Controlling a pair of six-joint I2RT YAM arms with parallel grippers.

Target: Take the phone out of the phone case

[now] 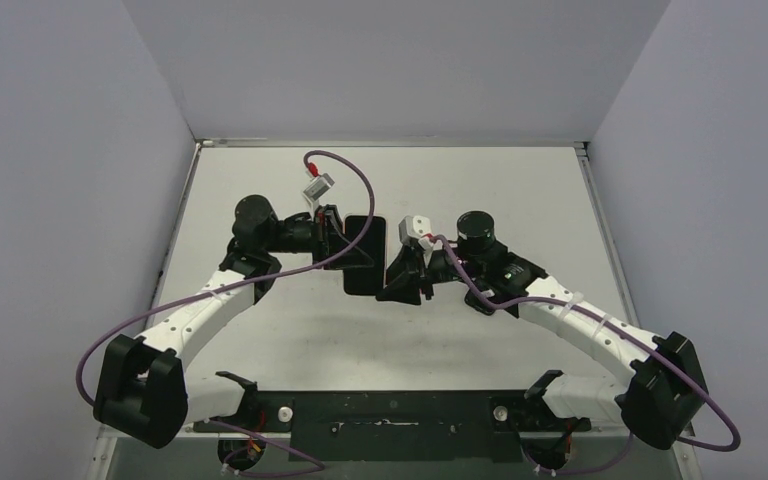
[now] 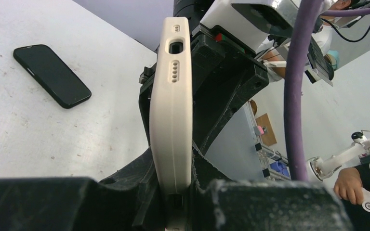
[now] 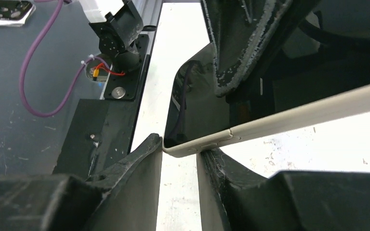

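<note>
In the left wrist view the beige case (image 2: 172, 110) is seen edge-on, its port cutout at the top. My left gripper is shut on it. From above, the phone's black screen (image 1: 365, 280) faces up inside the case. A finger of the left gripper lies across the screen (image 3: 200, 106) in the right wrist view. My right gripper is part open at one corner of the case, its fingertips on either side of that corner; whether both touch it I cannot tell.
Another black phone (image 2: 53, 74) lies flat on the white table (image 1: 440, 350), partly under the right arm from above. Purple cables (image 1: 210, 290) loop over both arms. The front of the table is bare.
</note>
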